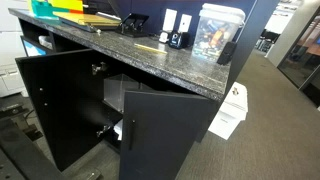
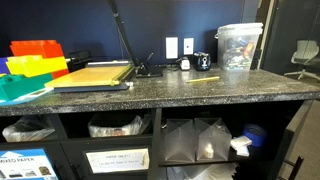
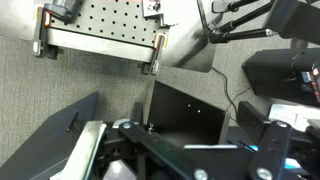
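Seen from above in the wrist view, my gripper is at the bottom of the frame, its two dark fingers spread wide apart. Nothing shows gripped between them. Under the counter, a cabinet stands open: its left door point(image 1: 62, 105) and right door point(image 1: 158, 137) are both swung out. Inside the open compartment are clear bins point(image 2: 196, 140), a dark blue round item point(image 2: 254, 132) and a white item point(image 2: 240, 145). The gripper cannot be made out in either exterior view.
On the speckled counter point(image 2: 160, 96) stand a clear tub point(image 2: 236, 50), small dark items point(image 2: 202, 62), a yellow pencil point(image 2: 203, 79), a paper cutter point(image 2: 92, 76) and colored blocks point(image 2: 38, 62). White boxes point(image 1: 231, 111) sit on the floor by the counter's end. A perforated metal plate point(image 3: 125, 20) borders the wrist view.
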